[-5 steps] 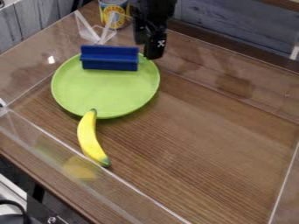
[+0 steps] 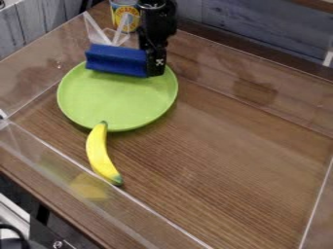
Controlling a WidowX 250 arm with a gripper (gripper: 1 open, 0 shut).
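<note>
A blue block [image 2: 115,60] rests at the back of a green plate [image 2: 117,102], slightly tilted. My black gripper [image 2: 154,60] is down at the block's right end, its fingers beside or on it; whether they grip it is unclear. A yellow banana [image 2: 101,154] lies on the wooden table [image 2: 228,146] in front of the plate.
A can with a yellow-and-blue label [image 2: 124,15] stands behind the block, partly hidden by white translucent pieces. Clear walls edge the table. The right and front right of the table are clear.
My gripper has come down and toward the viewer to the block's right end. The block sits at a slightly different angle.
</note>
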